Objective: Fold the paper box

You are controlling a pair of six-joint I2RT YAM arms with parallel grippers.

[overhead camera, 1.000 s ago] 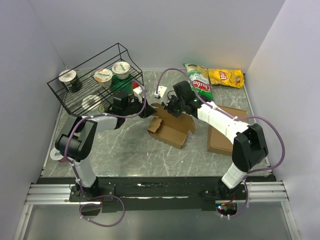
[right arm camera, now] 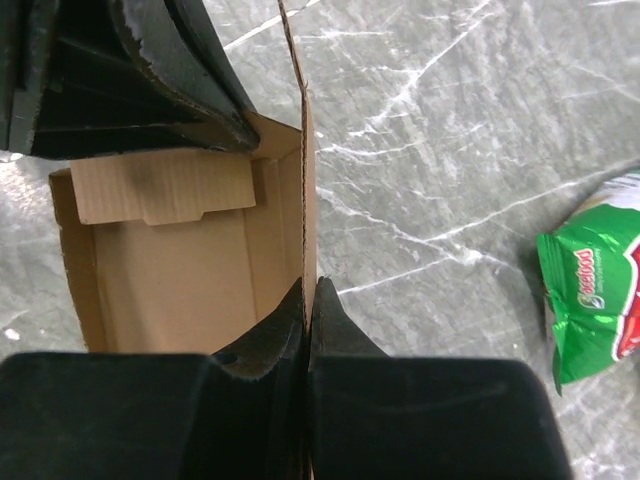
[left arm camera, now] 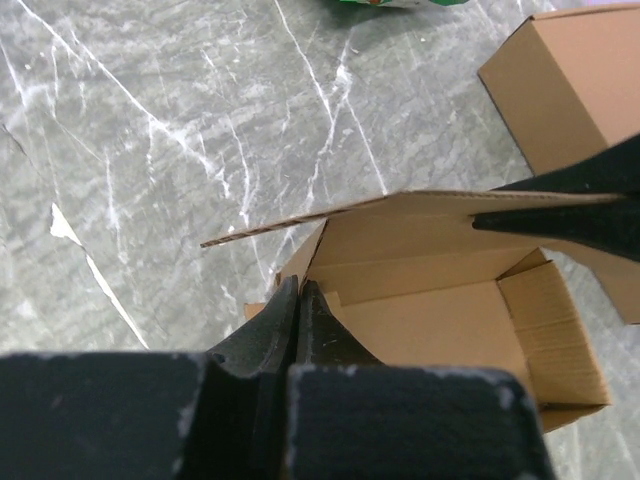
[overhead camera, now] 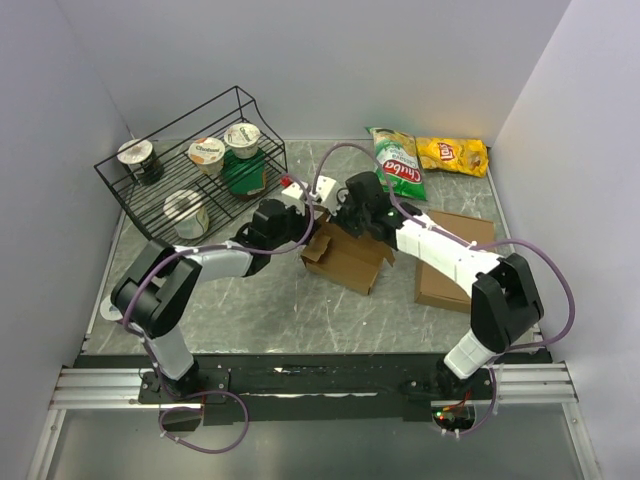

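Note:
An open cardboard box [overhead camera: 342, 262] [left arm camera: 435, 330] [right arm camera: 170, 280] stands mid-table between both arms, its upper flap [left arm camera: 390, 215] raised. My left gripper [overhead camera: 306, 222] is shut at the corner where flap and side wall meet; whether anything is between its tips is unclear. My right gripper [overhead camera: 340, 215] is shut on the thin flap, whose edge runs between its fingers in the right wrist view. The left gripper appears dark above the box interior in that view.
A flat cardboard box [overhead camera: 450, 280] lies at the right. Chip bags [overhead camera: 398, 160] sit at the back, a wire rack [overhead camera: 180, 170] with tubs at the left. The front middle of the table is clear.
My left gripper and arm have moved right and slightly toward the front, closer to the right gripper. The box has shifted slightly right. The right arm moved very little.

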